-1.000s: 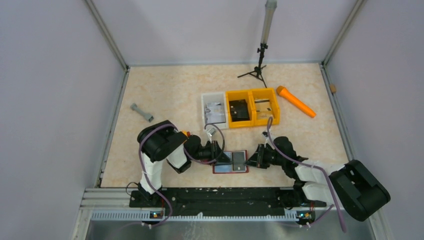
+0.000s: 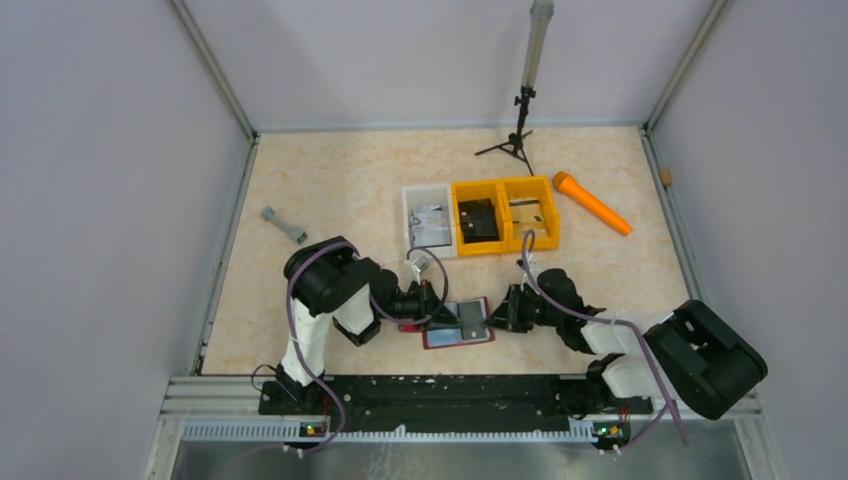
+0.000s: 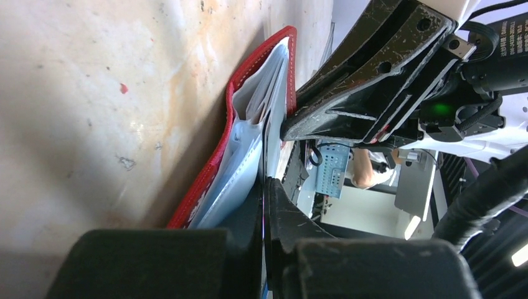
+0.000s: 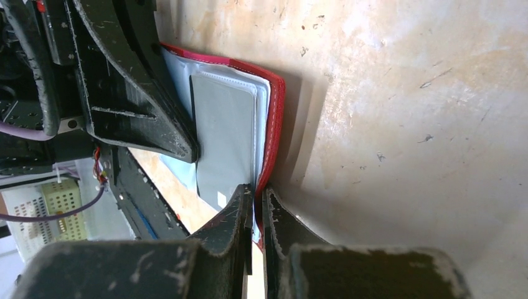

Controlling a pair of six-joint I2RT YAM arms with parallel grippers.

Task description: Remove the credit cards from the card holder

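The card holder, red-edged with pale plastic sleeves and a grey card, is held open just above the table between my grippers. In the left wrist view its sleeves bunch at the fingertips of my left gripper; how far those fingers are apart is hard to see. My right gripper is shut on the holder's red edge at its right side, as the right wrist view shows. My left gripper's body lies over the holder's far part in that view.
Behind the holder stand a white tray and an orange two-part tray. An orange microphone lies at the back right, a grey tool at the left, and a tripod stands at the back.
The holder has shifted slightly left and tilted a little. Both arms have shifted slightly, the right one moving leftward and up in the top view.
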